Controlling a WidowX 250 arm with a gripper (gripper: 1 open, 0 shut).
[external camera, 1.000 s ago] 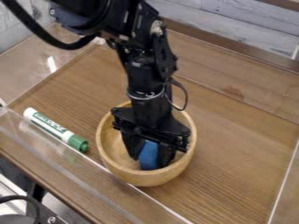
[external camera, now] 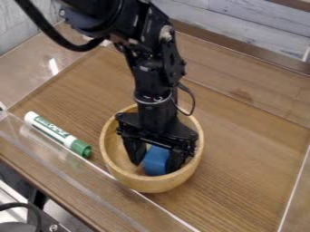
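My black gripper (external camera: pixel 155 148) reaches down into a light wooden bowl (external camera: pixel 179 180) near the middle of the view. Its fingers are around a blue object (external camera: pixel 157 160) lying in the bowl; whether they touch it or hold it is not clear, as the gripper hides part of it.
A white marker with a green cap (external camera: pixel 57 132) lies on the table left of the bowl, near a clear edge strip. The wooden table (external camera: pixel 242 118) is clear to the right and behind. A white plank wall (external camera: pixel 242 27) stands at the back.
The gripper has shifted very slightly over the blue object, and its fingers sit a little differently around it. The bowl and marker look unmoved.
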